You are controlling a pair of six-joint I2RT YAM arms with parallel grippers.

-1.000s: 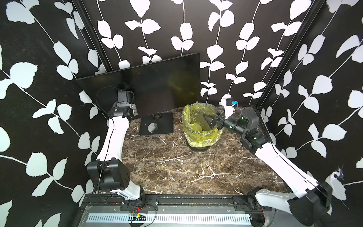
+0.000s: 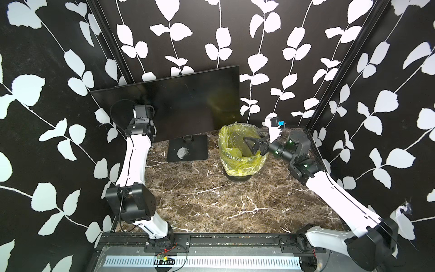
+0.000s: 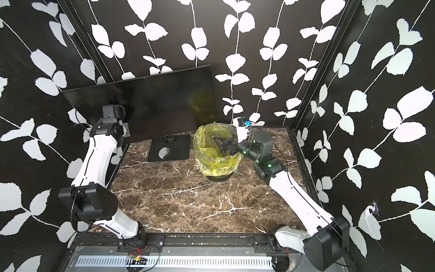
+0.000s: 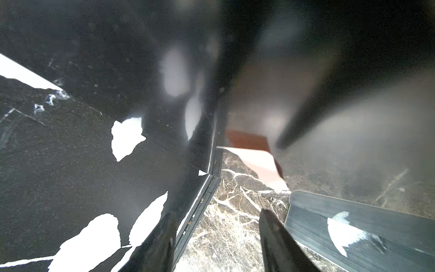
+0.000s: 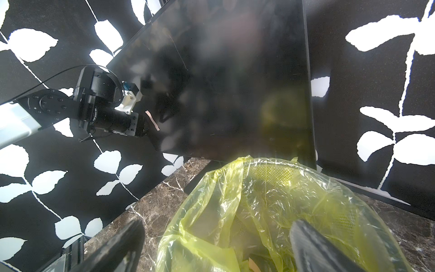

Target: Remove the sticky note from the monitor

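The sticky note [image 4: 260,164], pale pink, curls out from the lower left part of the dark monitor [image 4: 362,149]; its reflection shows on the screen. In the right wrist view the note [image 5: 152,120] appears as a thin pinkish strip beside the left arm's end. My left gripper is open in front of the monitor, its fingers well apart and nothing between them; the note lies beyond them, up and to the right in the left wrist view. My right gripper is open over the bin mouth, with no object between its fingers.
A bin [image 2: 242,165] lined with a yellow bag stands right of the monitor's base [image 2: 188,149]. A small orange-brown piece [image 5: 253,265] shows inside the bag. The patterned wall is close on the monitor's left. The front of the marble table [image 2: 208,199] is clear.
The left arm's end has shifted slightly left and up across the lower left of the monitor. The right arm and the bin have stayed where they were.
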